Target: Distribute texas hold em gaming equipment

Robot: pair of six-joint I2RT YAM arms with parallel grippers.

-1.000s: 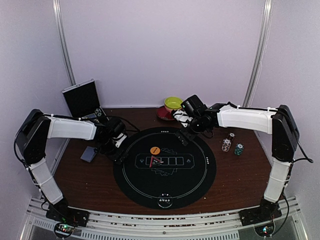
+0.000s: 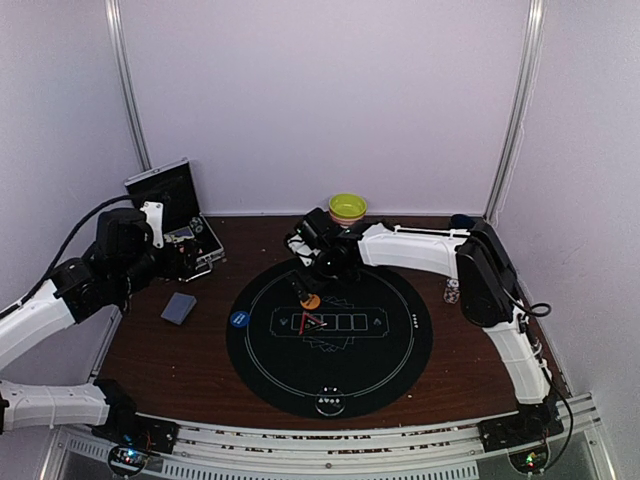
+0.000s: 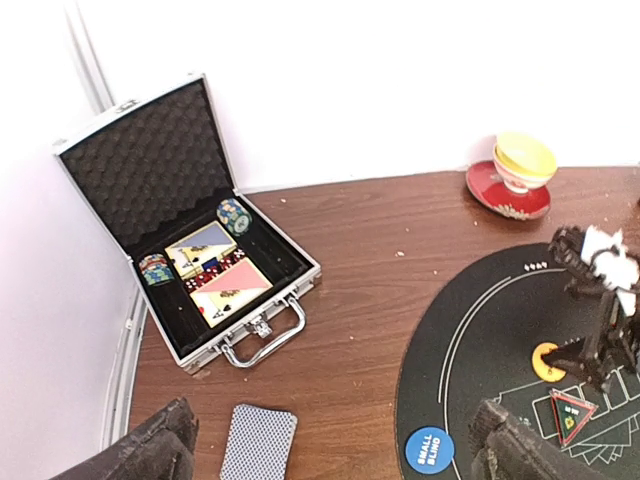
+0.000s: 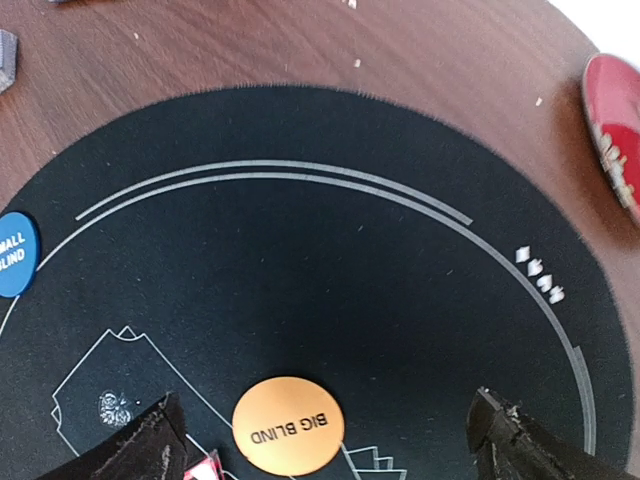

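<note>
On the round black poker mat point(image 2: 380, 385) lie a blue small blind disc point(image 2: 239, 319), an orange big blind disc point(image 4: 287, 426) and a red-edged triangle marker point(image 3: 571, 417). My right gripper is open over the mat, with the big blind disc beneath, between its fingers in view but not gripped. My left gripper hangs open and empty left of the mat. A card deck point(image 3: 258, 443) lies on the table below it. Behind stands the open silver case point(image 3: 255, 325), holding two card packs point(image 3: 232, 291), red dice and chip stacks point(image 3: 234, 216).
A yellow bowl point(image 3: 525, 154) sits stacked on a red saucer point(image 3: 510, 198) at the back wall. At the right, chips point(image 2: 452, 290) stand partly behind the right arm. The front of the wooden table point(image 2: 180, 385) is clear.
My left arm has drawn back leftward, away from the mat, uncovering the small blind disc. The right gripper has moved left across the mat to the big blind disc. The discs stay put.
</note>
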